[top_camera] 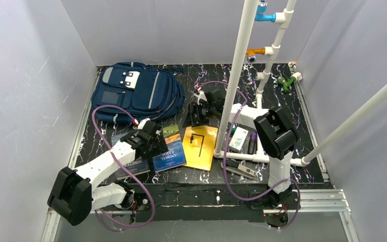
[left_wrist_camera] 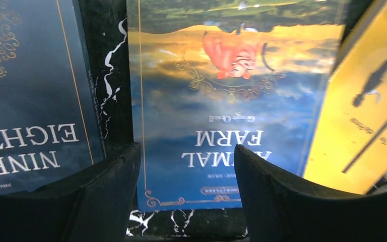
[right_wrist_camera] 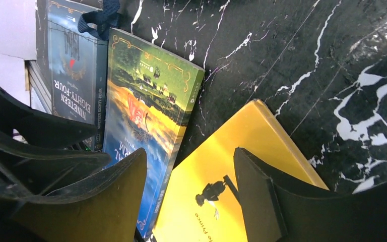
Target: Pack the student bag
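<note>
A dark blue backpack (top_camera: 143, 96) lies flat at the back left. In front of it are three books side by side: Nineteen Eighty-Four (left_wrist_camera: 27, 116), Animal Farm (left_wrist_camera: 221, 108) and the yellow Le Petit Prince (top_camera: 201, 151). My left gripper hovers over the lower part of Animal Farm, its fingers apart with nothing held between them. In the top view the left arm covers much of Nineteen Eighty-Four. Open and empty, my right gripper hangs above the far edge of the yellow book.
White pipe framework (top_camera: 239, 156) stands right of the books, with a white box (top_camera: 238, 139), a purple-capped bottle (top_camera: 252, 143) and a grey device (top_camera: 241, 170) around its base. Bare marble floor (right_wrist_camera: 282, 55) lies beyond the books.
</note>
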